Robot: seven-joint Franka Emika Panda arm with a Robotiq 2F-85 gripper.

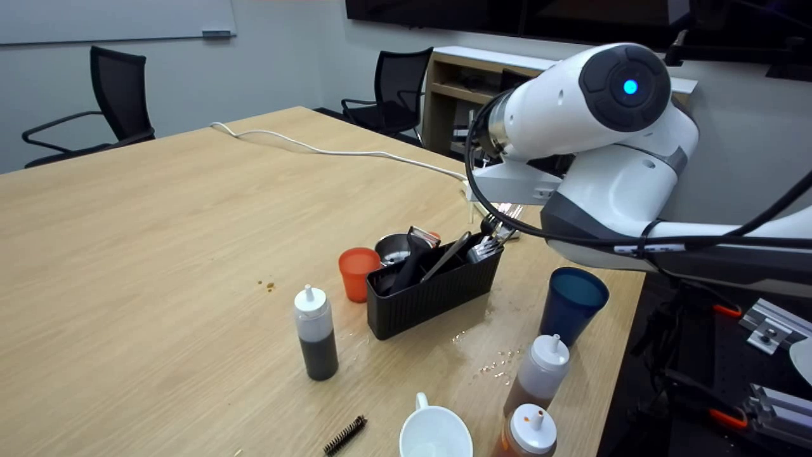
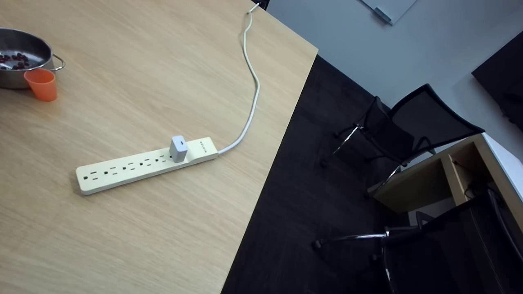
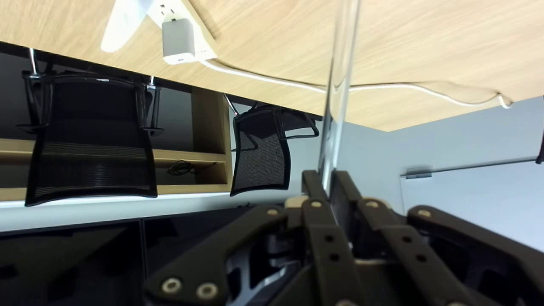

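Note:
My gripper is shut on a long, thin, shiny utensil (image 3: 339, 76), probably metal. The utensil stretches away from the fingertips over the table, and its far end runs out of the wrist view's top. In exterior view 1 my arm's white wrist (image 1: 514, 183) is above and behind the black utensil caddy (image 1: 434, 301), largely covering the gripper. Forks (image 1: 487, 247), a grey handle (image 1: 449, 255) and a black-handled tool (image 1: 411, 263) stand in the caddy. A pale, rounded tip (image 3: 114, 38) appears in the wrist view, beside the power strip.
A power strip (image 2: 142, 169) with a plugged-in adapter lies behind the caddy. Close by stand an orange cup (image 1: 358, 270), a blue cup (image 1: 572, 304), squeeze bottles (image 1: 316, 331) and a white mug (image 1: 435, 434). The table's left side is mostly clear.

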